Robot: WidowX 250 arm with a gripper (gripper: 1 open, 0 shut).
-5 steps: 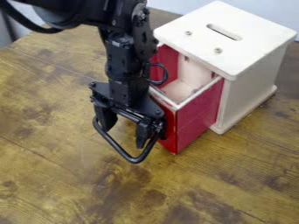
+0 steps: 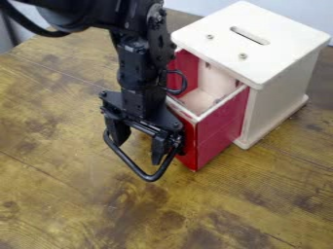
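Observation:
A white wooden box [image 2: 275,72] with a slot and two screws on top stands at the upper right. From its front a red-fronted drawer or door section [image 2: 216,134] with a pale interior [image 2: 208,92] sticks out toward the lower left. My black gripper [image 2: 139,137] is low beside the left side of that red section, pointing down, close to it or touching. Whether its fingers are open or shut, or hold anything, I cannot tell; the arm hides part of the red section.
Bare wooden table [image 2: 78,195] fills the left and bottom of the view, with free room there. A pale wall edge shows at the back.

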